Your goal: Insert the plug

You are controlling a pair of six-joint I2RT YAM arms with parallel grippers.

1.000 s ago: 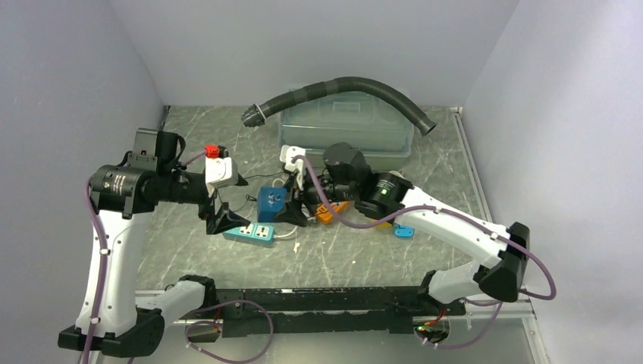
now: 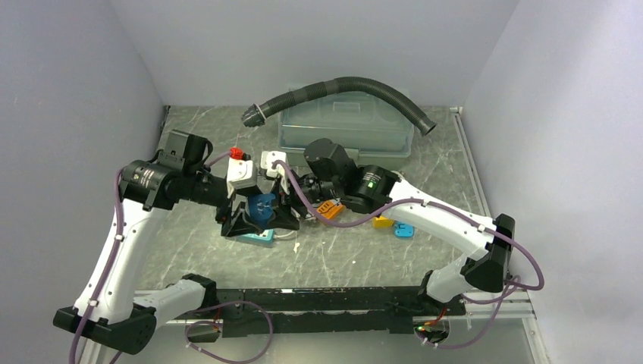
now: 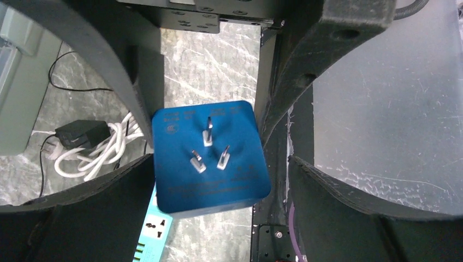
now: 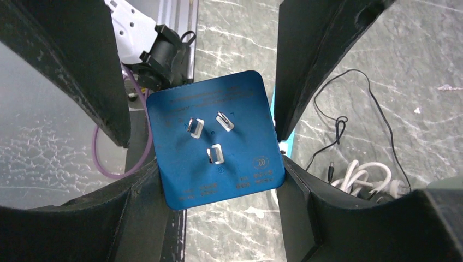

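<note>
A blue square plug [image 3: 210, 183] hangs in the air between my two arms, its three metal prongs showing in both wrist views. My right gripper is shut on it, one finger against each side. My left gripper reaches around the same plug from the opposite side, its fingers apart; a gap shows beside the right finger in the left wrist view. Partly hidden beneath the arms in the top view, the teal power strip [image 2: 259, 236] lies on the table; some of its sockets show at the bottom of the left wrist view.
A black adapter [image 3: 82, 134] and a coiled white cable [image 3: 104, 150] lie on the table. Further right are an orange block [image 2: 330, 209] and a small blue piece [image 2: 403, 230]. A lidded clear bin [image 2: 345, 125] stands at the back, a black hose [image 2: 349, 83] across it.
The right gripper has drawn the blue plug slightly left and closer to the top camera. My left gripper has moved right, from clear of the plug to around it.
</note>
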